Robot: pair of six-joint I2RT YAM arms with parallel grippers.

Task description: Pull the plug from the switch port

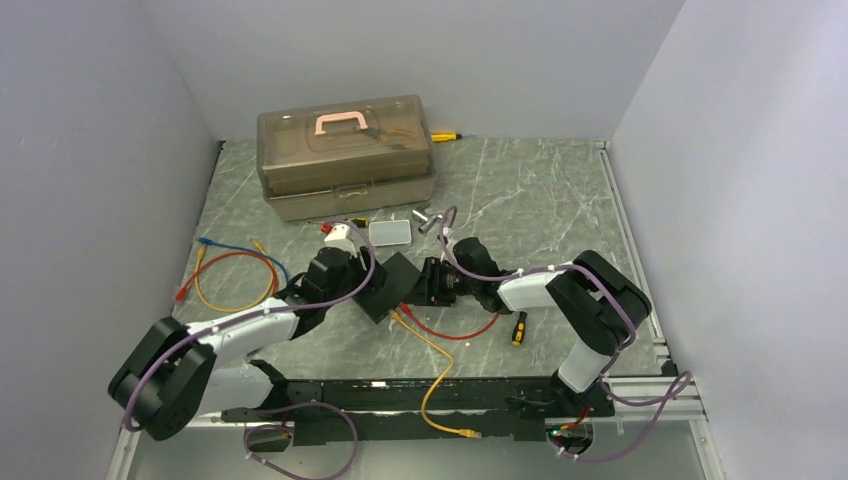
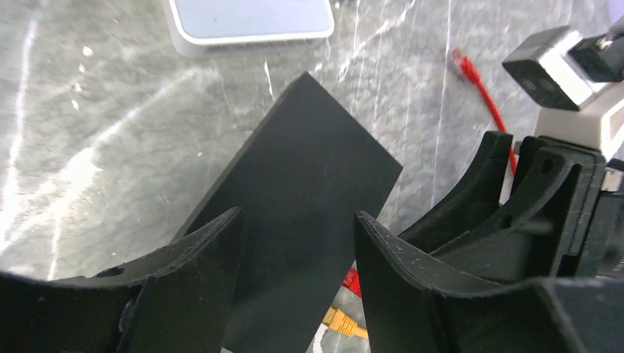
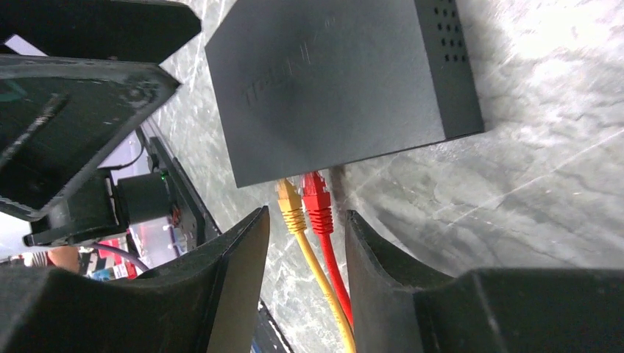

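The black switch (image 1: 402, 268) lies flat on the marbled table between my two grippers. A yellow plug (image 3: 291, 200) and a red plug (image 3: 316, 197) sit side by side at its front edge, their tips meeting it; how deep they are in the ports is hidden. My left gripper is open above the switch's left part, its fingers apart and nothing held. Open as well, my right gripper hovers by the front edge, and in its view both plugs show between the fingertips without a visible grip.
Yellow cable (image 1: 442, 372) and red cable (image 1: 455, 336) trail off the switch. Behind it are a white box (image 1: 390, 232) and a toolbox (image 1: 345, 160). Loose cables (image 1: 240, 270) lie at the left; a screwdriver (image 1: 519, 328) lies at the right.
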